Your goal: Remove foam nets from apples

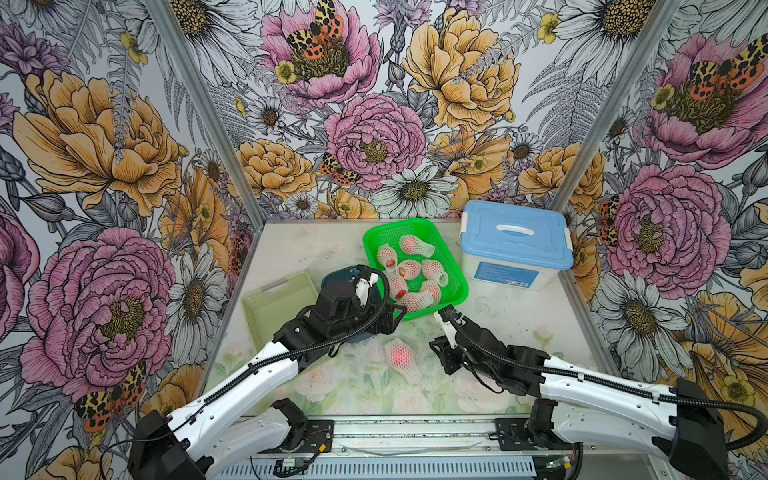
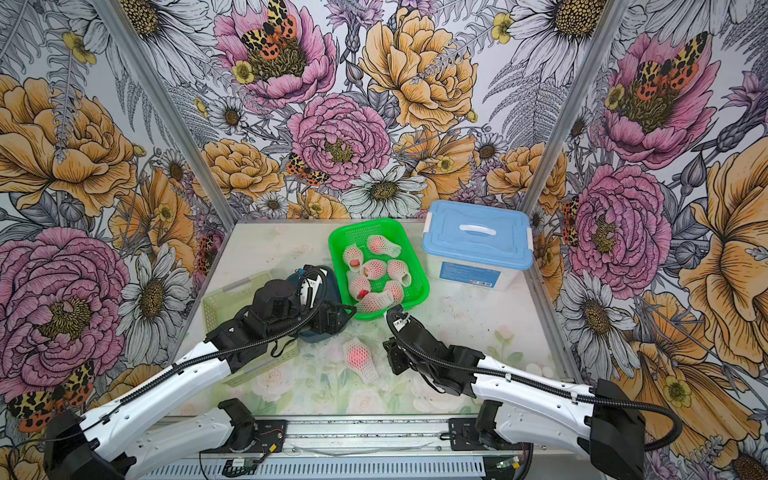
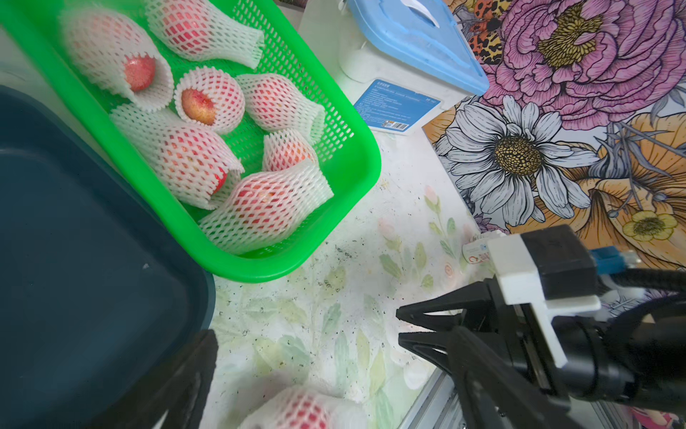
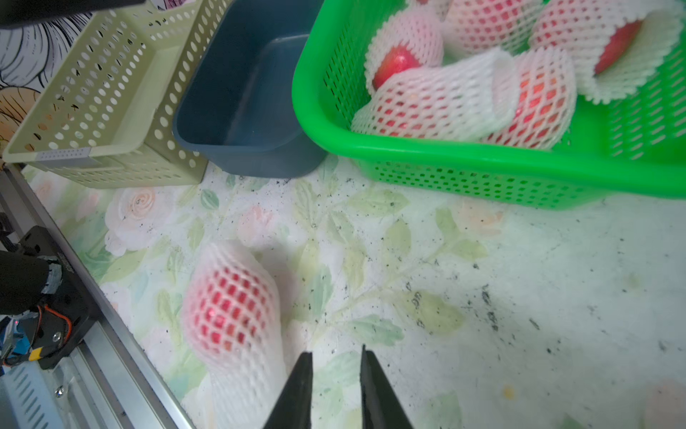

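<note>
A netted apple (image 1: 400,356) lies on the table between the arms. My left gripper is open above it, fingers widely apart at the bottom of the left wrist view. My right gripper is beside that apple; its fingertips show with a narrow gap, and whether anything is between them I cannot tell. Several more netted apples (image 4: 428,100) lie in the green basket (image 4: 500,161), some with red skin showing at the net openings.
A dark blue bin (image 4: 250,143) and a pale green crate (image 4: 85,114) stand left of the green basket. A blue-lidded box (image 1: 516,232) stands back right. The front right of the table is clear.
</note>
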